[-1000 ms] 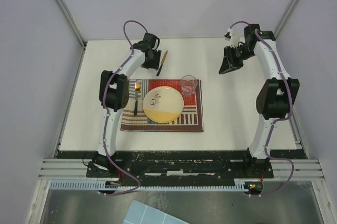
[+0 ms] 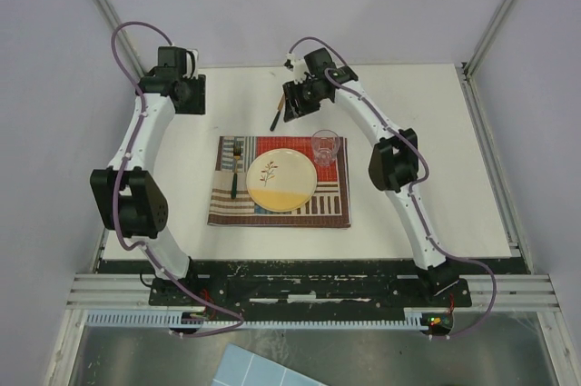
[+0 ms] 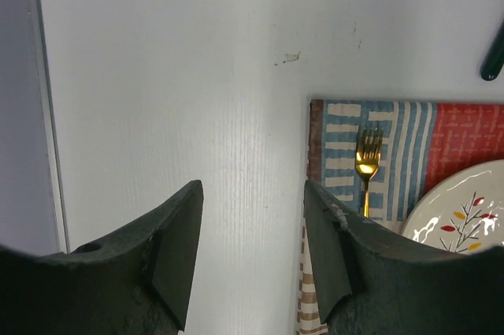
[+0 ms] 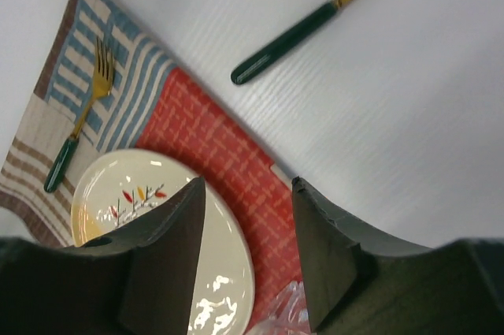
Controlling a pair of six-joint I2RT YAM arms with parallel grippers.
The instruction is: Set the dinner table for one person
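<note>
A striped placemat lies mid-table, bearing a cream plate with a leaf pattern. Left of the plate lies a green-handled gold fork. On the mat's upper right corner is a clear glass. Behind the mat, on bare table, rests a green-handled knife; in the top view its blade is partly covered by my right gripper. That gripper hovers just right of the knife, open and empty. Over the back left of the table my left gripper is open, nothing between its fingers.
The white table is bare to the right of the mat and along its front. Walls border it at left, right and back. A blue-tiled panel shows at the bottom, off the table.
My left arm has swung left, away from the knife. My right arm has swung in from the far right to beside the knife. The fork, plate, glass and knife have not moved.
</note>
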